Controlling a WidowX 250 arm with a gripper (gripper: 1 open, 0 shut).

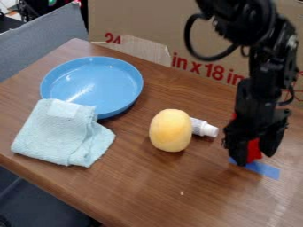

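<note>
My black gripper (254, 140) is low at the right of the table, over a red object (252, 154) that it largely covers. The red object lies by a strip of blue tape (263, 170). Whether the fingers hold it is hidden.
A yellow oval object (171, 130) and a white tube (204, 129) lie left of the gripper. A blue plate (91, 77) and a folded light cloth (60, 135) are at the left. A cardboard box (154, 22) stands behind. The near middle of the table is clear.
</note>
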